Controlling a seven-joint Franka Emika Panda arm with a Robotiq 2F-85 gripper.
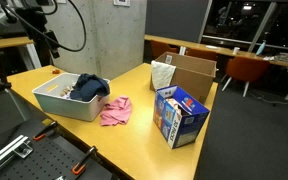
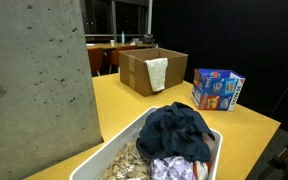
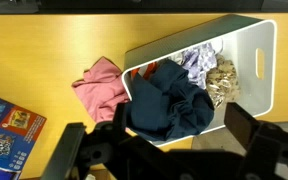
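Note:
In the wrist view my gripper shows as dark shapes along the bottom, its two sides spread apart; it looks open, with no held object visible. Below it is a pale grey bin point(image 3: 267, 45). A dark navy cloth point(image 3: 166, 100) lies heaped in the bin, beside a lavender patterned cloth point(image 3: 196, 62) and a brown crinkled item point(image 3: 222, 82). Outside the bin, a pink cloth point(image 3: 101, 88) lies crumpled on the table. Exterior view 1 has the same pink cloth point(image 1: 116, 111) just right of the bin point(image 1: 52, 103).
A blue printed box point(image 1: 180, 116) stands on the table's right side. Behind it is an open cardboard box point(image 1: 192, 76) with a white cloth point(image 1: 162, 73) over its side. Bare tabletop point(image 1: 134, 140) lies in front. A concrete pillar point(image 2: 39, 80) rises at the table's edge.

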